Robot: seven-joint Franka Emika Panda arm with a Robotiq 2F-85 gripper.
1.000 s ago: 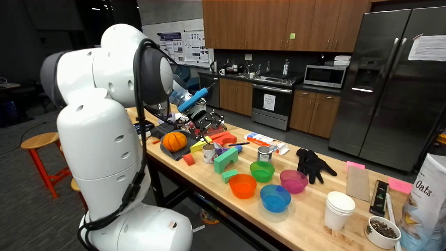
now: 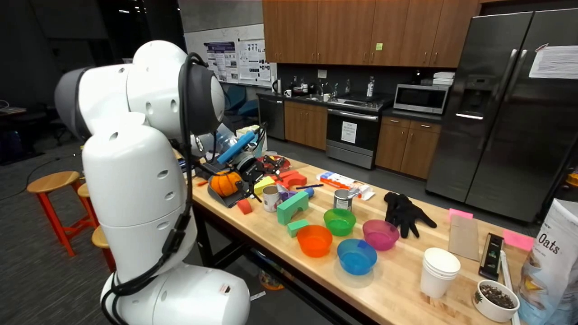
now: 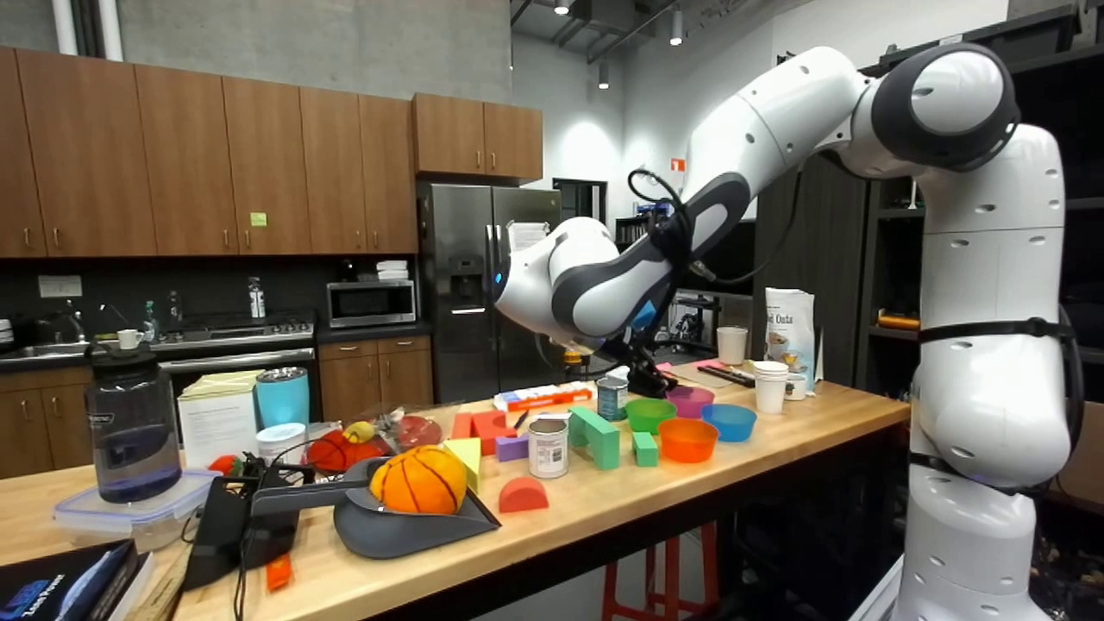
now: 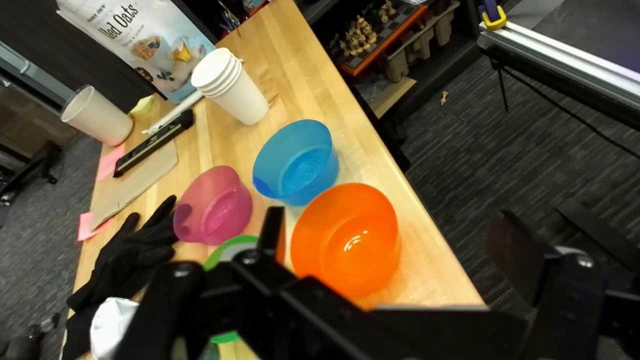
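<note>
My gripper is open; its two fingers stand wide apart in the wrist view with nothing held between them. In exterior view 1 it hangs (image 2: 253,174) above the table near the dustpan (image 2: 231,199) and the orange pumpkin-like ball (image 2: 225,183), whether touching anything I cannot tell. An orange bowl (image 4: 348,240), a blue bowl (image 4: 298,165) and a pink bowl (image 4: 216,207) show in the wrist view. A green bowl (image 4: 231,249) is mostly covered there by the gripper. All these bowls look empty.
Toy blocks, including a green arch (image 2: 292,208), and an open can (image 2: 271,198) crowd the table's left half. A black glove (image 2: 406,214), stacked white cups (image 2: 440,271) and an oats bag (image 2: 555,260) lie to the right. The table's front edge is close to the orange bowl.
In exterior view 1 my gripper has shifted left and lower, and now covers part of the dustpan area. The arm's upper links have tilted slightly. The table objects look unmoved.
</note>
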